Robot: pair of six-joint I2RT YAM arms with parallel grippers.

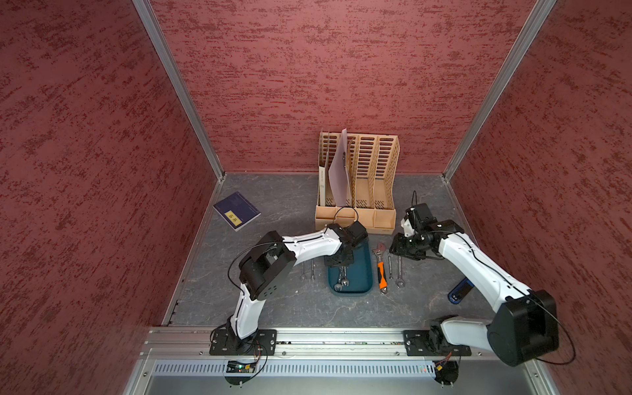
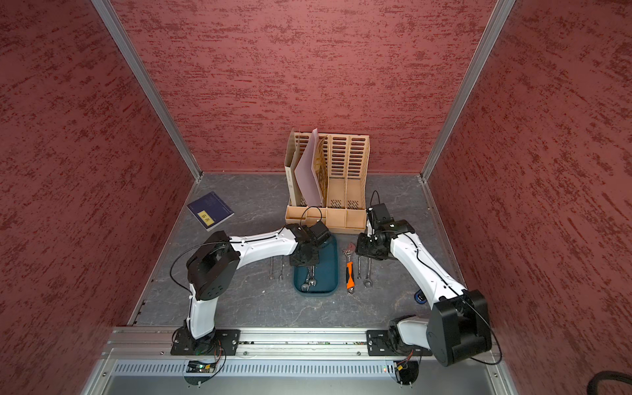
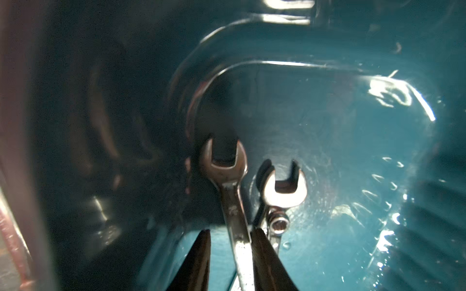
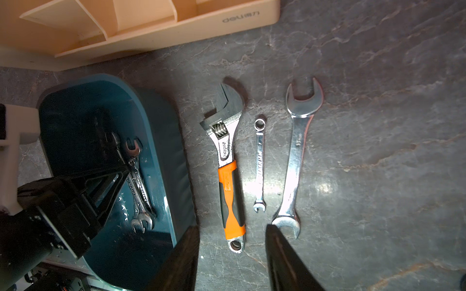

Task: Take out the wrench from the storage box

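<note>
Three silver wrenches lie close together in the blue storage box [image 1: 360, 275]. In the left wrist view, the left wrench [image 3: 237, 220] runs down between the fingers of my left gripper. Those fingers stand apart, and the right one is close to the shaft; whether they touch it I cannot tell. Partly behind the right finger lie the other wrenches [image 3: 285, 193]. From the right wrist view, the left fingers [image 4: 109, 191] reach down into the box over the shafts. My right gripper is open and empty above the table.
Right of the box lie an orange-handled adjustable wrench [image 4: 232, 194], a small wrench [image 4: 259, 165] and a larger open-ended wrench [image 4: 296, 165]. More wrenches [image 2: 281, 268] lie left of the box. Behind it stands a beige file rack [image 1: 375, 218]. A dark blue book [image 1: 237, 210] rests far left.
</note>
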